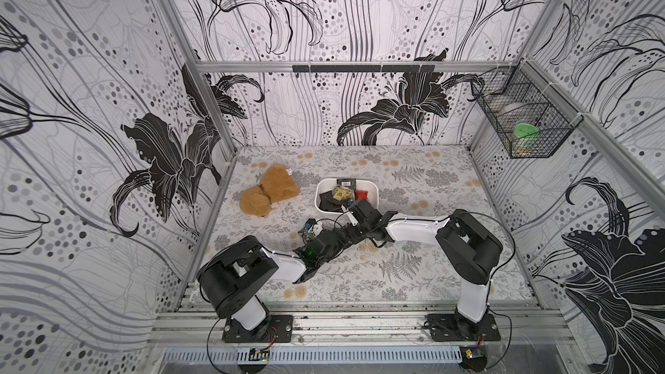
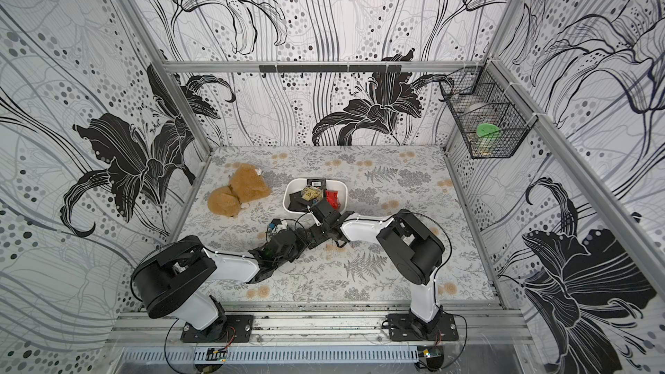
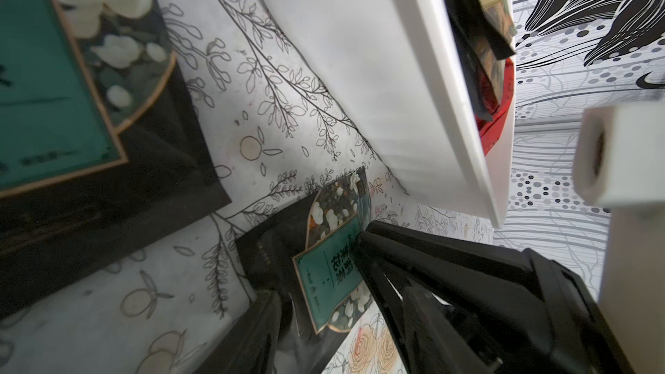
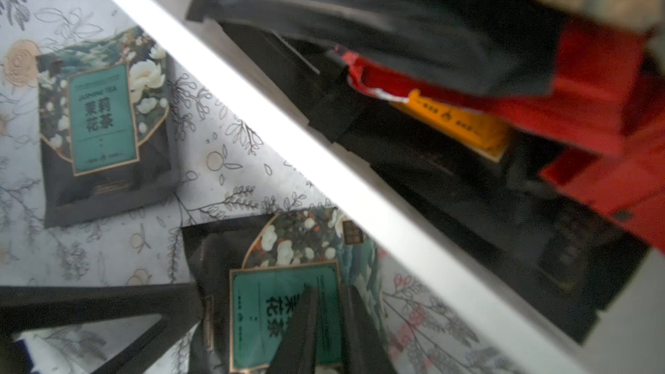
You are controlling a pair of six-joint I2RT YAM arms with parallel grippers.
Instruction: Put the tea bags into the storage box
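Note:
A black tea bag with a green label lies outside the white storage box, close to its wall. Another like it is farther left, flat on the cloth. My right gripper is over the nearer bag, its fingers narrowly apart, green label visible in the gap. From the other side my left gripper comes at this same bag, its blurred dark fingers spread. Contact with the bag is hard to judge. Inside the box are several packets, black, red and yellow.
A brown plush toy sits left of the box. High on the right wall hangs a wire basket. The two grippers are very close together in front of the box; the table's right side is clear.

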